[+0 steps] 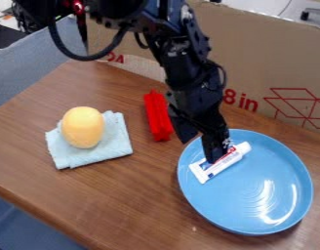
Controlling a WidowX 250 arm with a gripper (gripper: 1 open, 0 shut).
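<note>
The black arm reaches down from the top to the gripper point(218, 148), which is low over the blue plate point(273, 200), at the middle of a white toothpaste tube point(213, 168) with blue and red print. Whether the fingers are open or shut on the tube is hard to tell. A yellow round object point(82, 126) rests on a folded pale blue cloth point(101, 147) at the left. A red object point(159, 114) lies behind, left of the arm.
A cardboard box wall point(267, 68) stands along the back. The wooden table point(98, 195) is clear at the front left and ends at a blue-grey edge on the left.
</note>
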